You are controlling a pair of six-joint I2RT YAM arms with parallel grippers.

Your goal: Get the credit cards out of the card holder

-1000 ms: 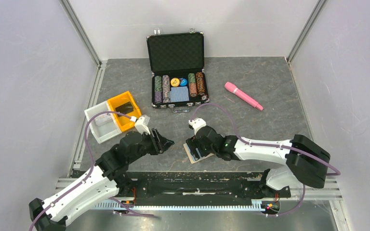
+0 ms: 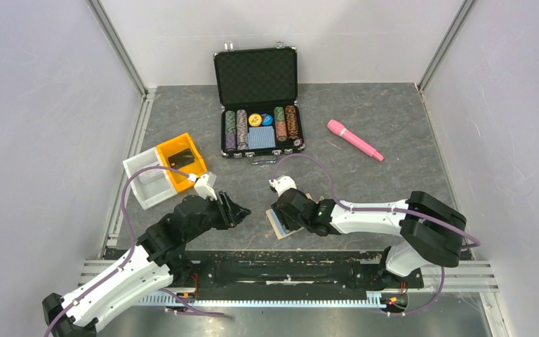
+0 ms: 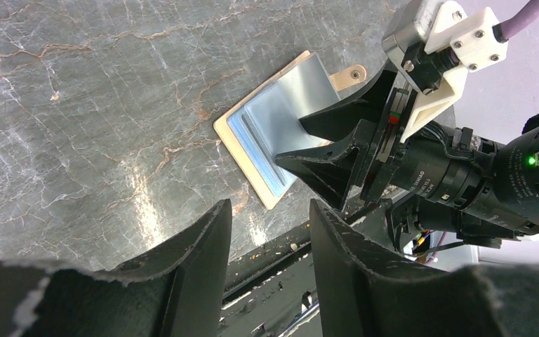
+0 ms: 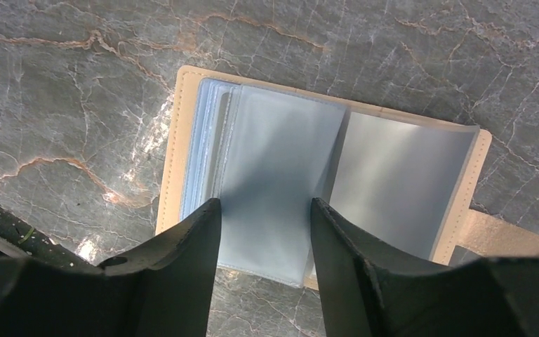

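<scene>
The card holder lies open on the table, its tan cover [image 4: 171,165] spread under clear plastic sleeves [image 4: 277,168]. A tan snap strap [image 3: 348,76] sticks out from one side. Directly over the sleeves is my right gripper, part open, one finger on each side of the upper sleeve stack. Whether its fingertips touch the plastic I cannot tell. I see no card clearly in the sleeves. To the left of the holder, my left gripper stands open and empty; in the top view [image 2: 242,213] it hovers near the table's front.
A yellow tray [image 2: 201,166] with a dark card-like item [image 2: 182,159] sits at the left, joined to a white tray [image 2: 130,167]. Behind is an open poker case [image 2: 256,77]. A pink microphone [image 2: 355,140] lies at the right. The middle of the table is free.
Over the last second my right gripper has sunk slightly over the holder. The left arm has hardly moved.
</scene>
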